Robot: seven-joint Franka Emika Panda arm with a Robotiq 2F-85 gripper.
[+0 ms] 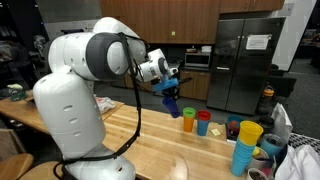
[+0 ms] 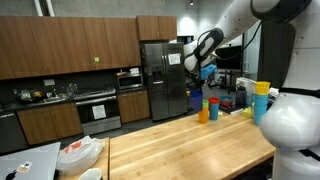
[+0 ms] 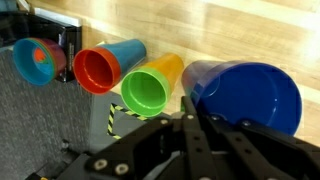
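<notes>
A dark blue cup (image 1: 173,107) hangs above the wooden table, held near its rim by my gripper (image 1: 168,88). In the wrist view the open mouth of the blue cup (image 3: 250,100) faces the camera, and my gripper is shut on its wall. Just right of it in the first exterior view stands a green cup (image 1: 188,113) stacked with an orange one (image 1: 188,125). Beside that pair is a red cup (image 1: 203,116) stacked with a blue one (image 1: 203,128). Whether the held cup touches the green stack cannot be told.
A tall stack of yellow and blue cups (image 1: 243,150) stands at the near right, with bowls and a white bag (image 1: 300,160) around it. A dark floor lies beyond the cup row. The table's left half (image 1: 125,125) is largely clear.
</notes>
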